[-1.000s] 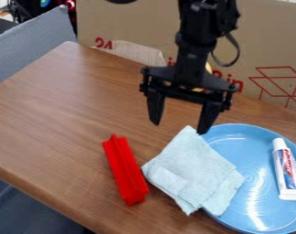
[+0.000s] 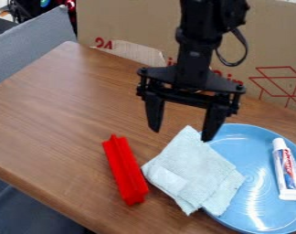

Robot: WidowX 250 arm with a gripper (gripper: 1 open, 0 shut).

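Note:
My black gripper (image 2: 183, 122) hangs open above the table, its two fingers spread, nothing between them, just over the upper edge of a folded light-blue cloth (image 2: 187, 172). A red long block (image 2: 125, 169) lies left of the cloth. A blue plate (image 2: 267, 154) is at the right, with a white toothpaste tube (image 2: 287, 169) on it; the cloth lies against or partly over the plate's left side.
A wooden table (image 2: 59, 110) has clear room on its left and middle. A cardboard box (image 2: 132, 23) stands behind, and a grey surface (image 2: 23, 55) borders the table at the back left.
My gripper moved a little lower over the last second. The objects on the table are unchanged.

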